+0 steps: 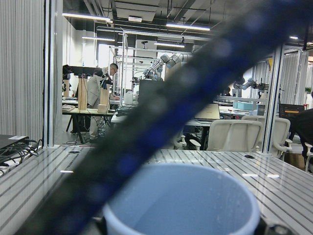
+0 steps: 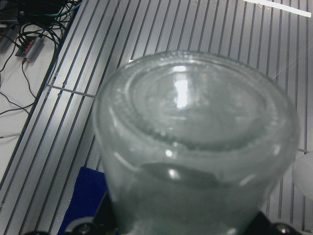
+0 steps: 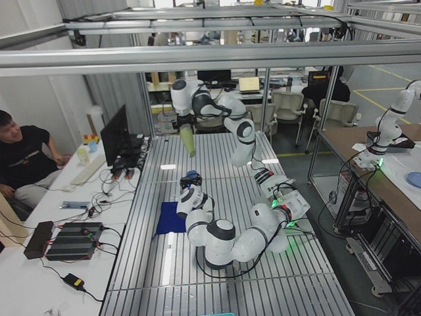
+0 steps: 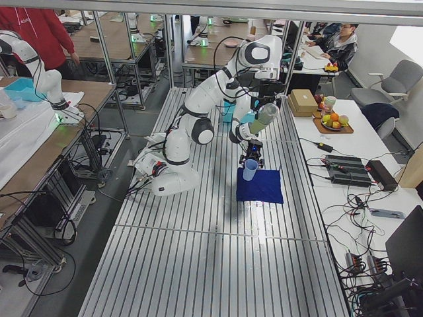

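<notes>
A pale blue cup (image 1: 181,200) is in my left gripper (image 4: 251,162), which is shut on it low over a dark blue cloth (image 4: 260,188) on the slatted table. In the left wrist view a dark blurred bar crosses above the cup. My right gripper (image 3: 183,124) holds a tall translucent container (image 3: 187,141) with greenish contents, tilted and raised above and beyond the cup. In the right wrist view the container (image 2: 195,137) fills the middle and hides most of the fingers.
Monitor, cables and black boxes (image 3: 72,240) line the side desk. A fruit tray (image 4: 334,127) sits on that desk. The far part of the slatted table (image 4: 198,277) from the left camera is clear.
</notes>
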